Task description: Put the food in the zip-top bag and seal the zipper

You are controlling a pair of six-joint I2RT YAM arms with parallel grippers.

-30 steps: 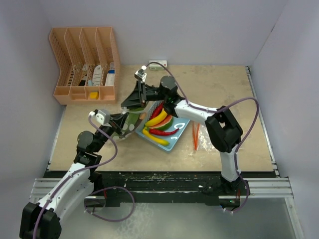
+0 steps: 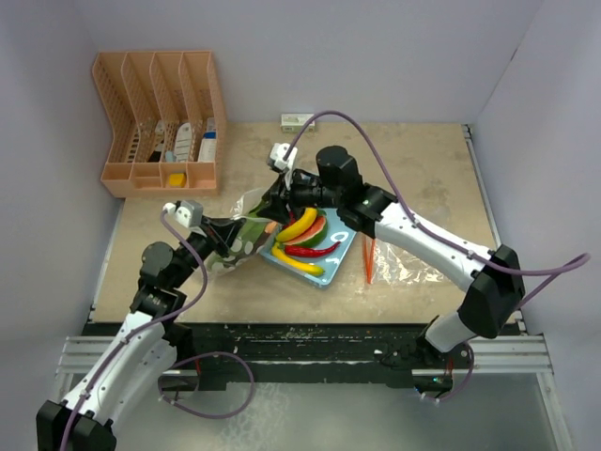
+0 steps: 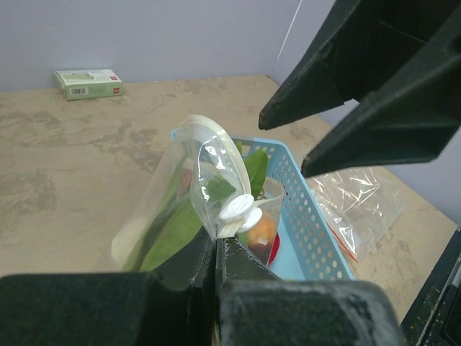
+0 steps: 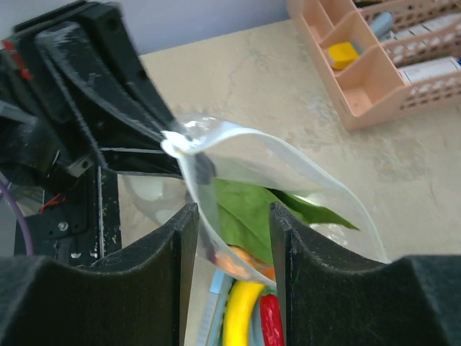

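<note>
The clear zip top bag (image 3: 148, 205) stands with its mouth gaping; inside are green leaf-like pieces (image 4: 248, 216) and something orange (image 3: 261, 232). My left gripper is shut on the bag's rim, at the corner by the white zipper slider (image 3: 241, 209). Over the opposite side of the mouth, my right gripper is part open with nothing gripped; the bag's far rim (image 4: 317, 176) passes beyond its fingertips. The blue basket (image 2: 344, 246) beside the bag holds a yellow banana (image 2: 297, 225), a watermelon slice (image 2: 315, 231), and red and yellow peppers (image 2: 300, 265).
Behind on the left stands a pink compartment organizer (image 2: 160, 183). A small box (image 2: 297, 122) sits against the back wall. Right of the basket lies a flat, empty bag with an orange zipper (image 2: 369, 260). Bare table shows at the back right.
The left gripper has barely shifted.
</note>
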